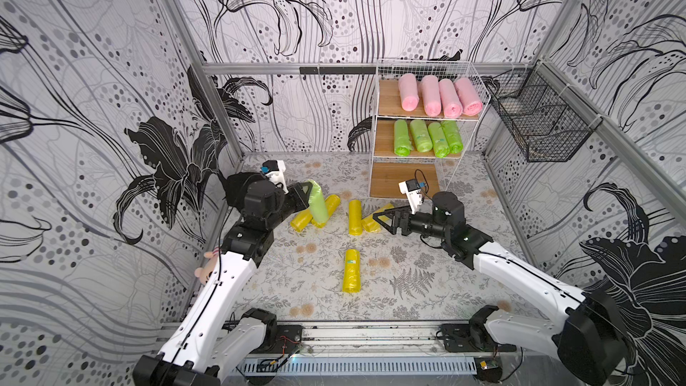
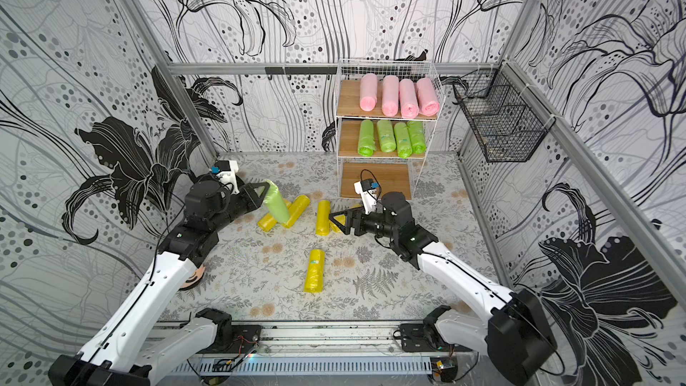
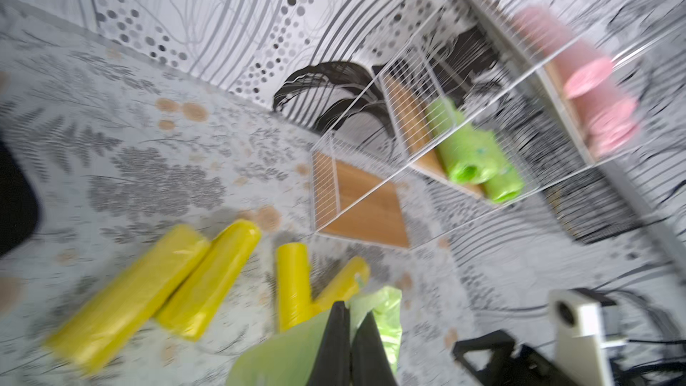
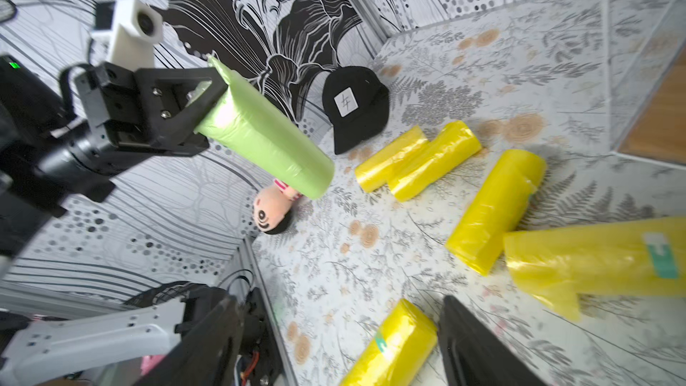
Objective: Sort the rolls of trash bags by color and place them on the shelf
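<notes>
My left gripper (image 1: 306, 190) is shut on the end of a pale green roll (image 1: 318, 207), which hangs from it above several yellow rolls (image 2: 296, 211) lying on the table. My right gripper (image 1: 378, 221) is part open and empty, above the yellow rolls right of centre; another yellow roll (image 1: 351, 270) lies nearer the front. The white wire shelf holds several pink rolls (image 1: 430, 96) on its top board and several green rolls (image 1: 420, 135) on the middle board. Its bottom board (image 1: 403, 180) is bare.
A black cap (image 4: 355, 120) and a soft toy (image 4: 273, 207) lie on the left of the table. A wire basket (image 1: 543, 132) hangs on the right wall. The front right of the table is clear.
</notes>
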